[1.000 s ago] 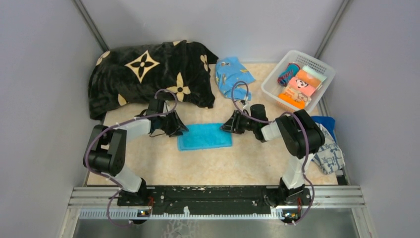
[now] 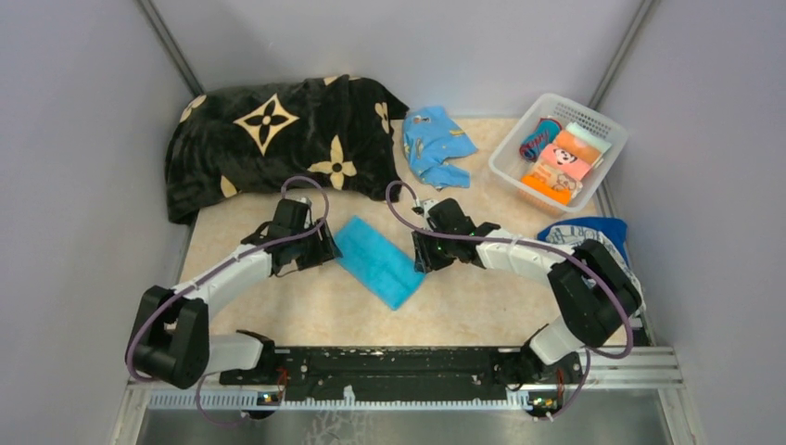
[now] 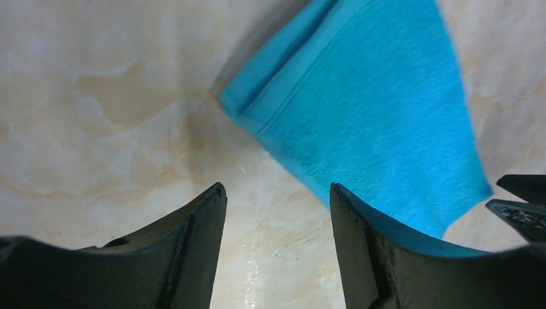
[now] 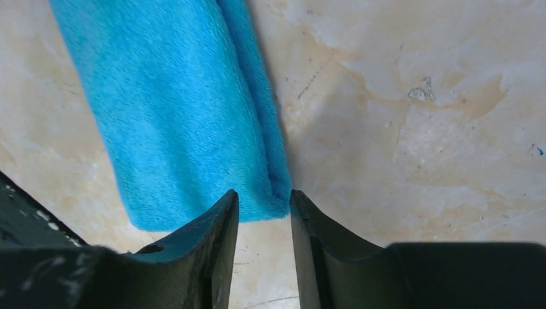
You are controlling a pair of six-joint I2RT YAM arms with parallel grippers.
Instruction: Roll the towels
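The turquoise towel lies folded in a strip, slanting across the table's middle from upper left to lower right. One long edge shows two layers. Just off its left end is my left gripper; in the left wrist view its parted fingers have bare table between them, the right one overlapping the towel's edge. At the opposite end my right gripper stands partly open. Between its fingers the layered corner of the towel shows, not clamped; whether they touch it cannot be told.
Behind lies a large black patterned cloth, with a crumpled blue cloth beside it. A white basket at the back right holds rolled towels. More cloth sits by the right wall. The front of the table is clear.
The towel turned from level to slanting, right end nearer the front.
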